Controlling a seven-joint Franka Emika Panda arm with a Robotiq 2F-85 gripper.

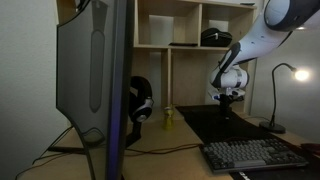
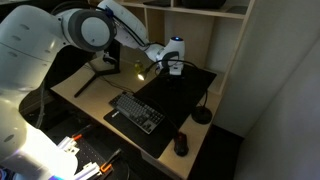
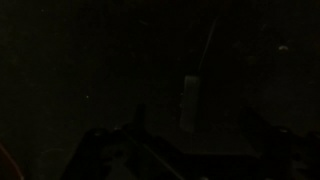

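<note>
My gripper (image 1: 225, 107) points down over the black mat (image 1: 195, 122) at the back of the desk. The wrist view is very dark. In it two dim finger shapes stand apart at the bottom, with the gripper's gap (image 3: 192, 132) between them. A small grey oblong thing (image 3: 190, 103) lies in line with that gap, with a thin pale line running up from it. Whether it touches a finger cannot be seen, and I see nothing clearly held. From the other side, the white wrist (image 2: 174, 50) hides much of the fingers.
A keyboard (image 1: 252, 154) lies on the front of the mat, with a black mouse (image 2: 180, 143) nearby. A lit lamp (image 1: 272, 126) stands at the right. Left are a yellow object (image 1: 168, 119), headphones (image 1: 140, 98) and a large monitor (image 1: 92, 80). Shelves (image 1: 187, 70) rise behind.
</note>
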